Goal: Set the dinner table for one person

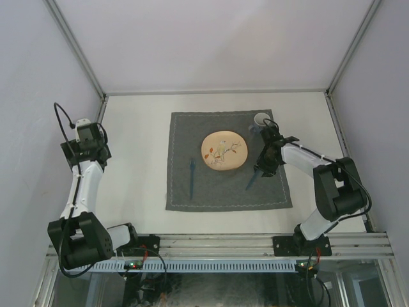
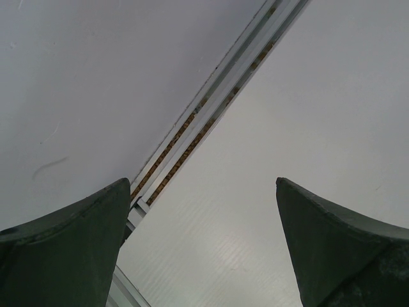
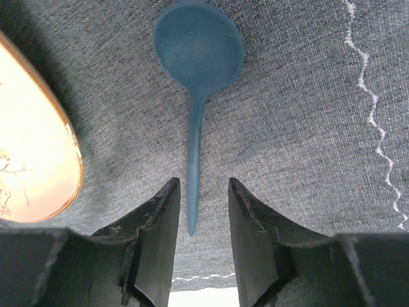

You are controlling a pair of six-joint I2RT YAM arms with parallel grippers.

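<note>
A dark grey placemat (image 1: 220,198) lies on the white table. On its middle rests a round cream plate (image 1: 223,151) with a painted bird and leaves. Left of the plate lies a blue fork (image 1: 192,180). A blue spoon (image 3: 194,137) lies flat on the cloth to the plate's right; from above, my right gripper hides its bowl. That gripper stands open, its fingertips on either side of the handle's lower part, with nothing gripped. A white cup (image 1: 261,119) is at the mat's upper right corner. Far left, my left gripper is open and empty.
Bare white table (image 1: 137,153) stretches between the left arm and the mat. A strip at the right, beneath the right arm, is also partly clear. Walls and metal rails (image 1: 217,92) close off the sides and back.
</note>
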